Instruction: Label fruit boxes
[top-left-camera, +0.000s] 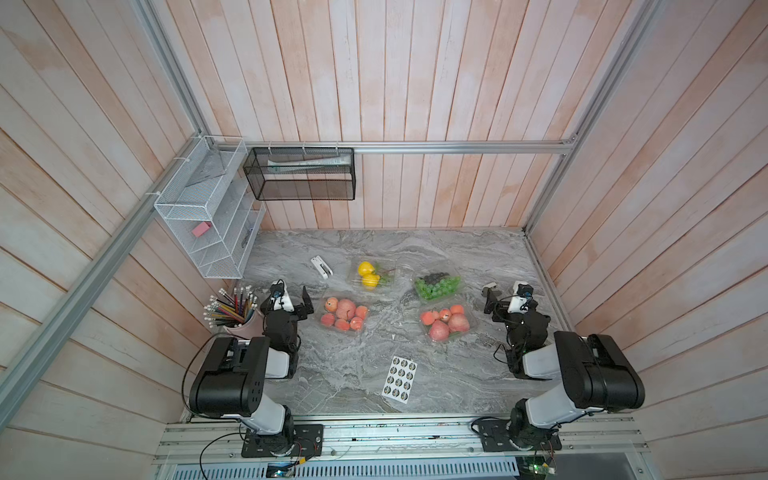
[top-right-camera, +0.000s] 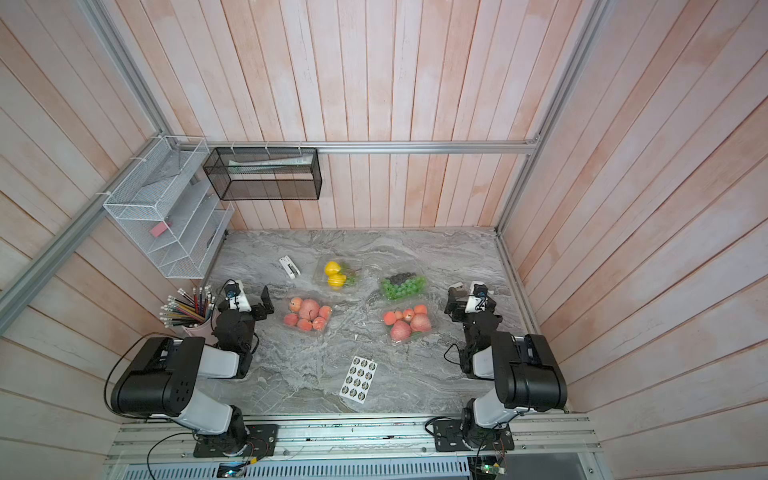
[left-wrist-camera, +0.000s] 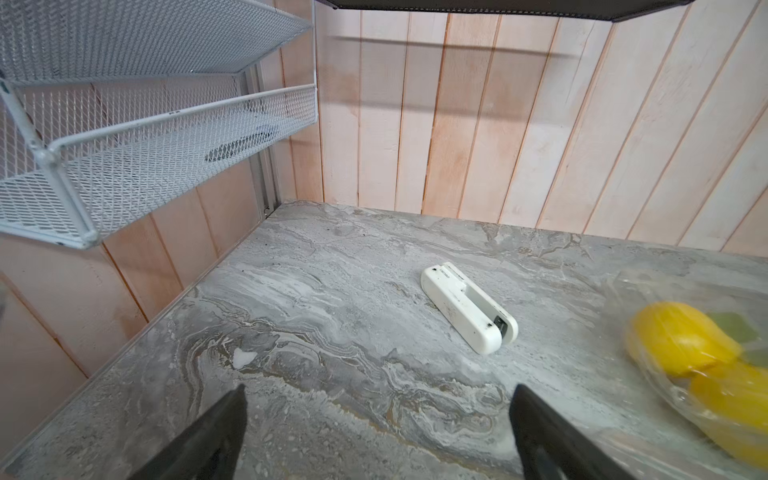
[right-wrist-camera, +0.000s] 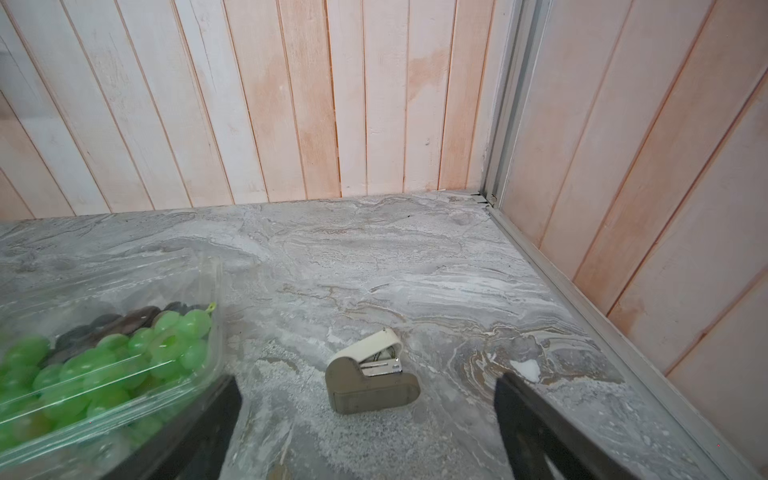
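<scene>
Four clear fruit boxes stand on the grey marble table: yellow fruit (top-left-camera: 369, 280) at the back, grapes (top-left-camera: 432, 289) right of it, peaches (top-left-camera: 344, 310) at front left and another box of pink and orange fruit (top-left-camera: 440, 324) at front right. A white sheet of round labels (top-left-camera: 399, 379) lies at the front middle. My left gripper is open and empty at the left, outside the peach box. My right gripper is open and empty at the right, facing a small stapler (right-wrist-camera: 368, 388) beside the grapes.
A white device (left-wrist-camera: 456, 304) lies at the back left. A white wire rack (top-left-camera: 200, 216) and black mesh basket (top-left-camera: 300, 192) hang on the walls. A cup of pencils (top-left-camera: 240, 324) stands beside the left arm. The table is clear around the label sheet.
</scene>
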